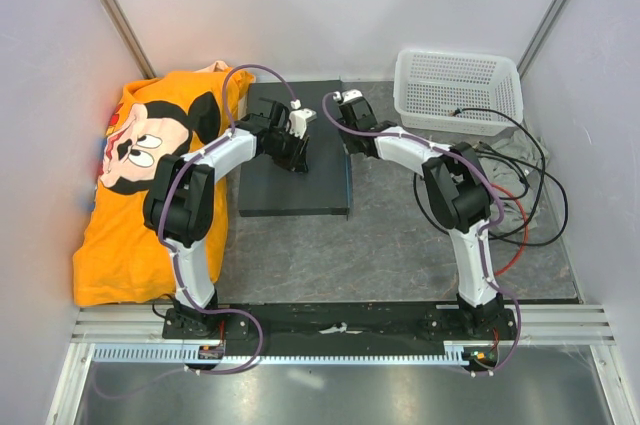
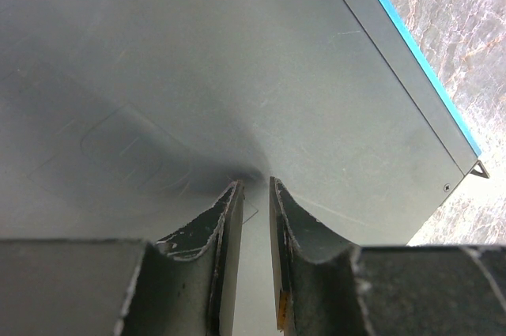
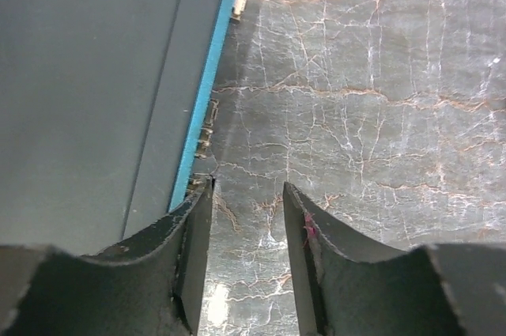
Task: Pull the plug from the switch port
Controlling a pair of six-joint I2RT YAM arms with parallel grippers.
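The dark flat switch (image 1: 295, 195) lies mid-floor, with a blue-edged side (image 3: 207, 67) on its right. Metal ports (image 3: 204, 129) show along that side; no plug can be made out. My left gripper is over the switch's top surface, fingers part open with a narrow gap and nothing seen between them. My right gripper stands at the switch's right edge, part open, its left finger beside the blue edge and ports, with only floor seen between the fingers.
An orange cartoon cloth (image 1: 125, 235) covers the left. A white basket (image 1: 460, 70) stands at the back right, with loose black and red cables (image 1: 525, 230) below it. The front floor is clear.
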